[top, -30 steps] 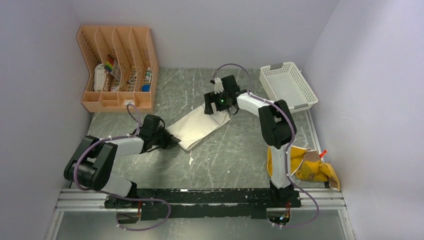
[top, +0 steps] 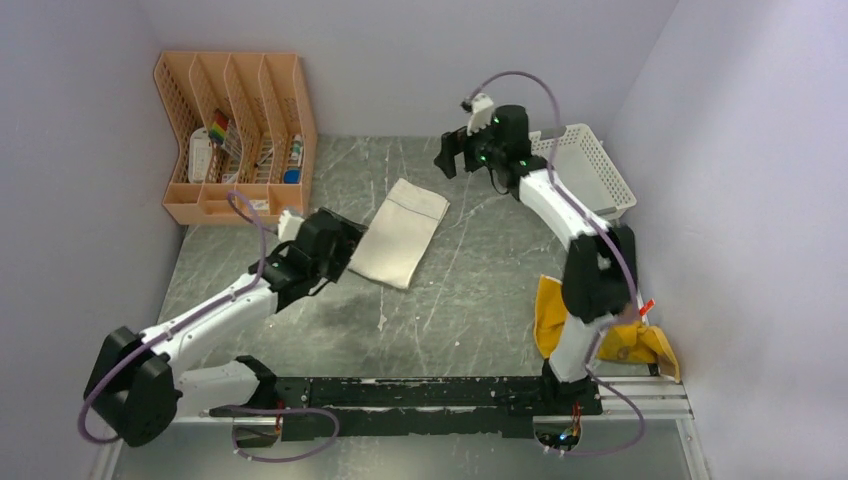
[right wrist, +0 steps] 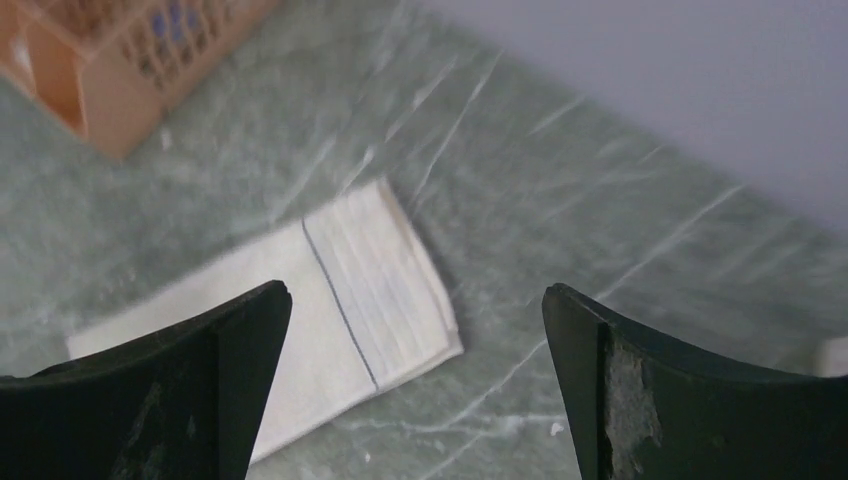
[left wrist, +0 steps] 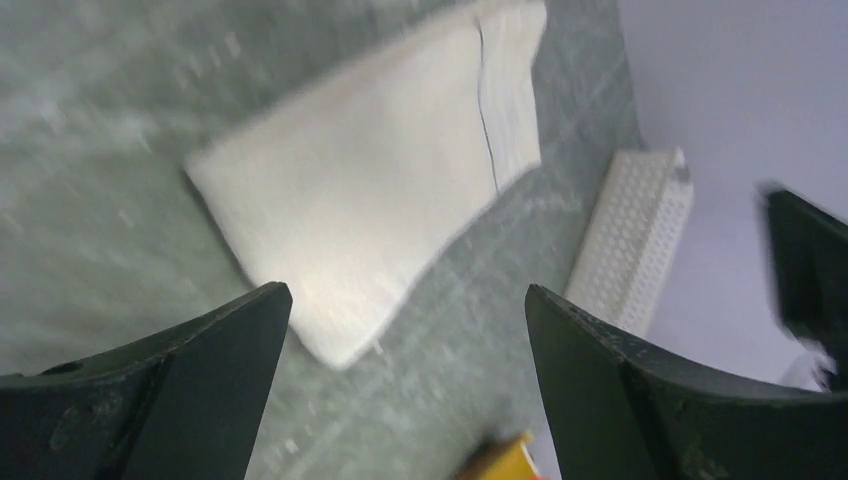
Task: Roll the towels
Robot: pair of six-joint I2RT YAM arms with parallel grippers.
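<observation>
A cream towel (top: 403, 232), folded into a long flat strip with a dark line across its far end, lies slantwise on the grey table. In the left wrist view most of the towel (left wrist: 350, 170) shows between and beyond the parted fingers. My left gripper (top: 352, 238) is open above the towel's left edge, with nothing held. Up and to the right of the towel's far end, my right gripper (top: 446, 157) hangs open and empty. The right wrist view has the lined end of the towel (right wrist: 370, 290) below its spread fingers.
An orange divided rack (top: 240, 205) stands at the back left, holding small items. At the back right is a white basket (top: 612, 180), partly behind the right arm. Yellow cloths (top: 548, 315) lie at the right front. Bare table stretches in front of the towel.
The towel lies at a steeper slant than a second ago.
</observation>
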